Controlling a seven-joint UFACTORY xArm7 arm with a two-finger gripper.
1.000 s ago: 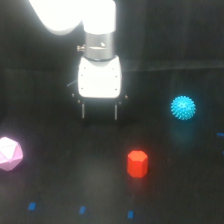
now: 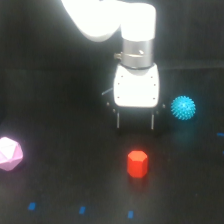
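Observation:
A red block with a hexagonal outline (image 2: 137, 164) stands on the black surface, right of the middle. My gripper (image 2: 136, 124) hangs above and behind it, two thin fingers pointing down and set wide apart. Between the open fingers there is only dark background, and the red block is clear of them. To the right is a spiky light-blue ball (image 2: 183, 108). At the left edge sits a pale pink faceted ball (image 2: 10, 153).
Small blue marks (image 2: 82, 210) are dotted along the front of the black surface, with another at the right edge. The stretch between the pink ball and the red block is bare.
The gripper has moved to the right and slightly down, coming over toward the red block. The block and both balls have kept their places.

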